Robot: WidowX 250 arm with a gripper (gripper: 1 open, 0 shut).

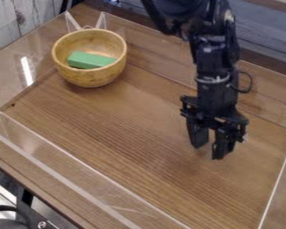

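Note:
My gripper [213,136] is low over the wooden table [133,170] at the right of centre, pointing down with its dark fingers open. I see no object between its fingertips. At the upper left a yellow bowl [114,77] holds a green block [93,60].
The middle and front of the table are bare. A raised edge runs along the left side, and a pale wall stands at the back left. A dark cable lies at the bottom left corner.

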